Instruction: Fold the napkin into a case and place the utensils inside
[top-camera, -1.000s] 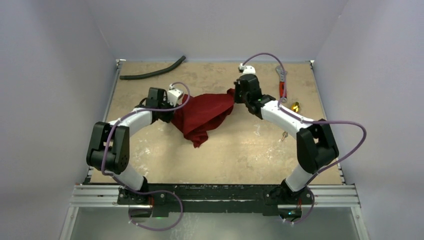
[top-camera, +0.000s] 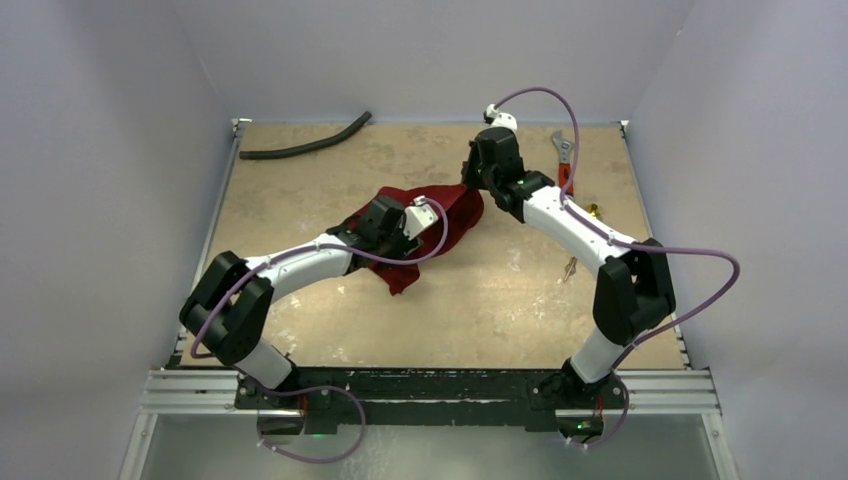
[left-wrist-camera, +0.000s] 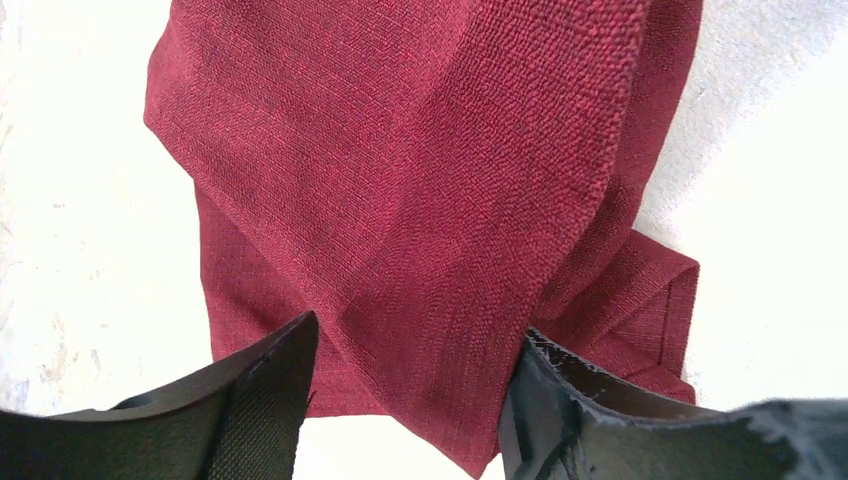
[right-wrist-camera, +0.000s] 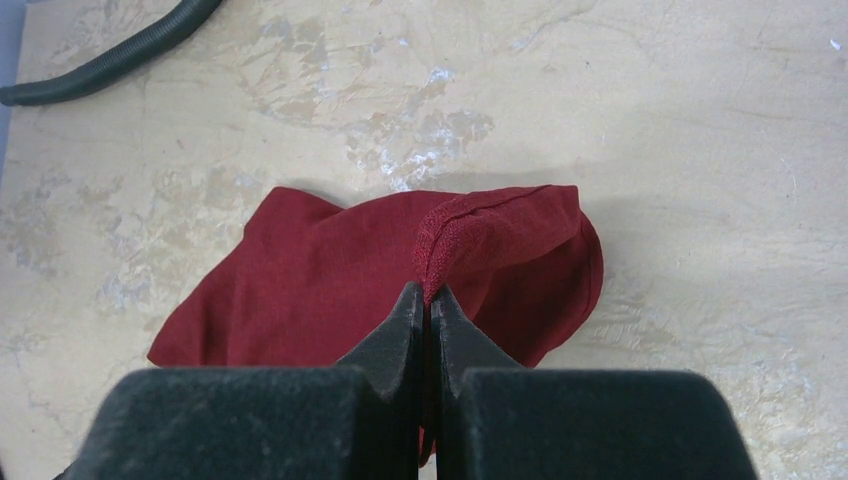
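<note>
The dark red napkin lies crumpled in loose folds at the table's middle. In the top view my right gripper is at its upper right corner; in the right wrist view it is shut on a raised fold of the napkin. My left gripper is low over the napkin's lower part; in the left wrist view its fingertips straddle a narrow fold of the napkin, part open, and whether they grip it I cannot tell.
A dark hose lies at the back left. At the right are a wrench, a brass-coloured object and a small silver utensil, partly behind the right arm. The front of the table is clear.
My left gripper has moved right and toward the front, from the napkin's left end onto its lower part. The right gripper has moved slightly toward the back, lifting the napkin's corner with it.
</note>
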